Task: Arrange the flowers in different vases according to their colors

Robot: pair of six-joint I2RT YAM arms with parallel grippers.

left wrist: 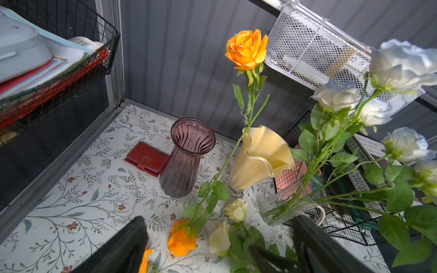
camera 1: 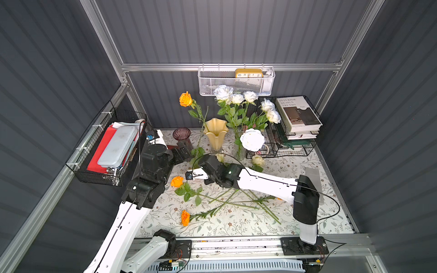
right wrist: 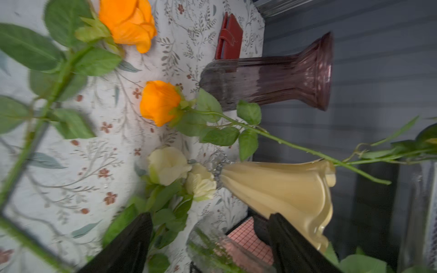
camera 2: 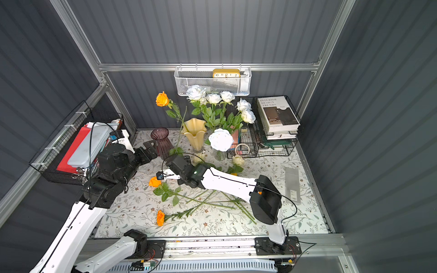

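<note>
Several white roses [camera 1: 224, 93] stand in a clear glass vase [left wrist: 284, 204]. Beside it is the cream fluted vase [left wrist: 261, 159], with one upright orange rose [left wrist: 247, 49] whose stem meets the rim. Another orange rose [right wrist: 159, 102] hangs head-down, its stem leaning across that rim. The purple glass vase [left wrist: 187, 159] is empty. Loose orange roses [camera 1: 185, 217] and cream-white roses [camera 2: 238, 160] lie on the table. My left gripper is open near the purple vase, nothing between its fingers. Partly open, my right gripper faces the vases, holding nothing visible.
A black wire basket with papers [camera 1: 117, 145] stands left; a rack with books [camera 1: 298, 113] stands right. Above the vases hangs a white mesh basket [camera 1: 211, 82]. A red wallet [left wrist: 148, 157] lies to the left of the purple vase. Crossed stems [camera 2: 195, 200] cover the front middle; a flat grey plate lies at the front right.
</note>
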